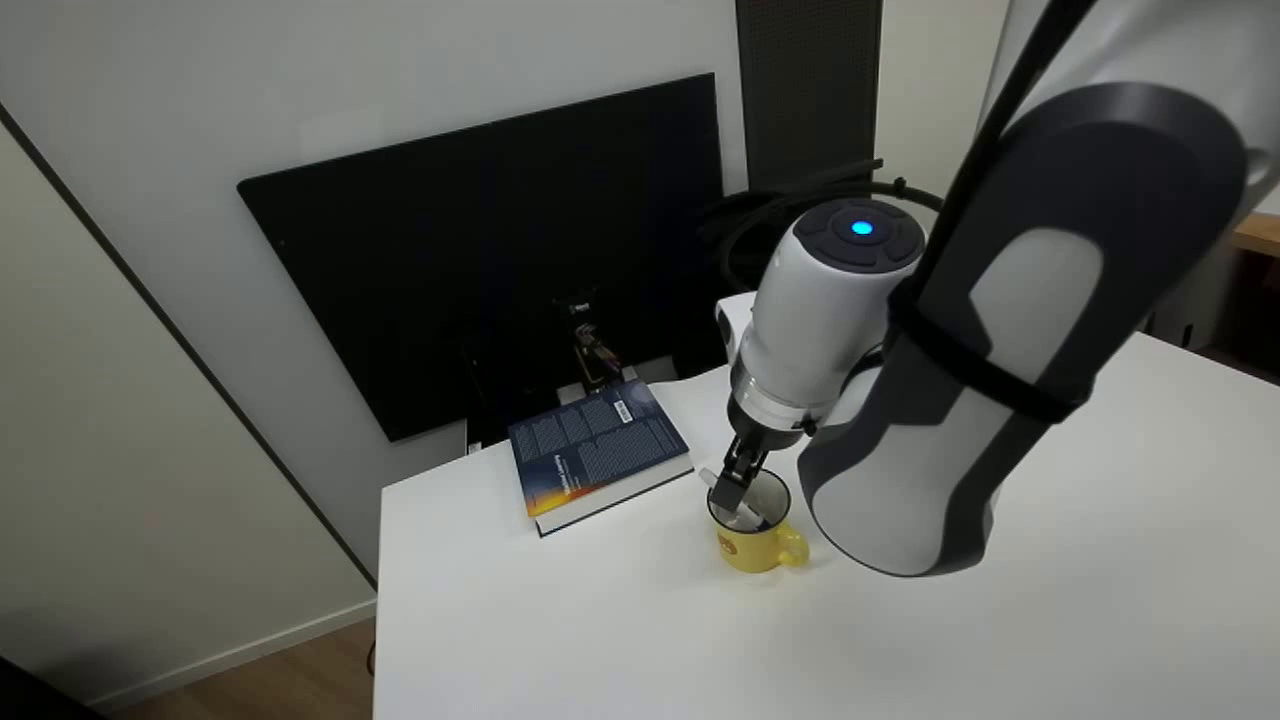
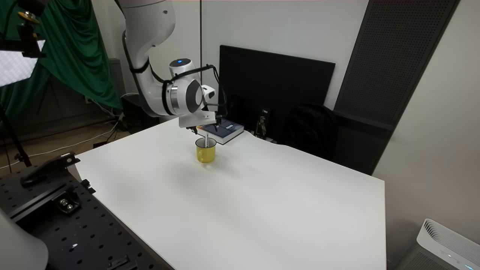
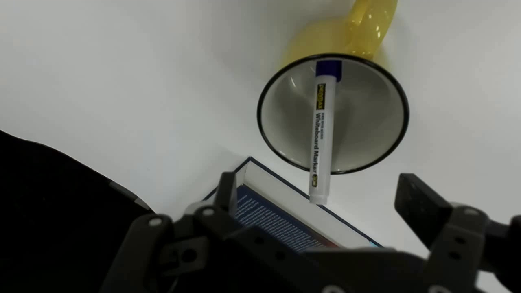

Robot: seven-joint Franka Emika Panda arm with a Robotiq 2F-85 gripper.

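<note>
A yellow mug point(image 1: 755, 551) with a dark rim stands upright on the white table. A white whiteboard marker point(image 3: 322, 134) leans inside it, blue cap point(image 3: 328, 68) down in the mug and its white end sticking out past the rim on the book's side. In the wrist view my gripper is open, its two fingers point(image 3: 421, 207) wide apart with the marker's free end in line with the gap between them. Nothing is held. From the first exterior view, the gripper hangs over the mug's opening and hides part of the marker.
A dark blue book point(image 1: 602, 446) lies flat close beside the mug, near the table's back edge. Behind it stands a black monitor-like panel point(image 1: 504, 240). Most of the white table point(image 2: 279, 207) is bare.
</note>
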